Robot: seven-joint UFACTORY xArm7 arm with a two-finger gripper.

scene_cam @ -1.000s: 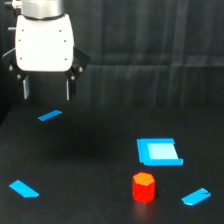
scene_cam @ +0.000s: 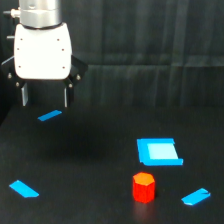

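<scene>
My gripper (scene_cam: pixel 46 101) hangs at the upper left of the camera view, beneath a white housing. Its two dark, thin fingers stand well apart, with nothing between them. Far off at the lower right, a red hexagonal block (scene_cam: pixel 144 187) stands upright on the black table. Behind the block lies a white square (scene_cam: pixel 162 151) edged in blue on its left and top sides.
Blue tape strips lie on the table: one (scene_cam: pixel 50 115) just beyond the gripper in the picture, one (scene_cam: pixel 24 189) at the front left, one (scene_cam: pixel 196 197) at the front right. Dark curtains hang behind. The table's middle is clear.
My gripper has come down a little in the picture, with a very slight shift left. The red block, the white square and the blue strips have stayed put.
</scene>
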